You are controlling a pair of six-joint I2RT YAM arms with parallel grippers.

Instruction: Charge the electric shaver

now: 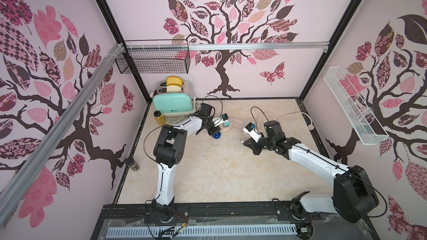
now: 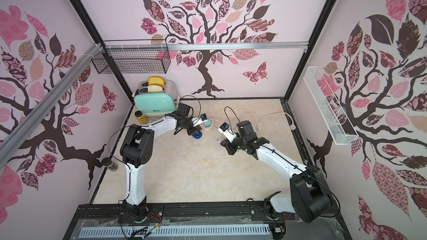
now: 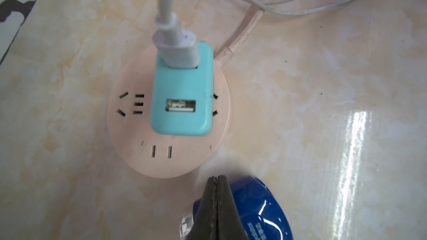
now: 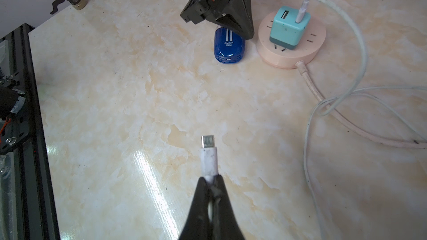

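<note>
The blue electric shaver (image 3: 262, 211) lies on the table just below the socket. My left gripper is shut over it, the fingertips meeting with nothing between them; the shaver stays outside and is partly covered by the fingers. In the right wrist view the blue shaver (image 4: 229, 46) rests under the left fingers. My right gripper is shut on the white cable plug (image 4: 209, 157), its metal tip pointing away from the fingers, well apart from the shaver. The turquoise charger (image 3: 183, 91) sits in the round pink socket (image 3: 129, 137), a white cable connector (image 3: 178, 46) in its top.
A turquoise toaster (image 1: 172, 103) with bread stands at the back left, a dark-topped yellow jar (image 1: 159, 116) beside it. Another jar (image 1: 132, 164) stands at the left edge. White cable (image 4: 351, 93) loops right of the socket. The table's front middle is clear.
</note>
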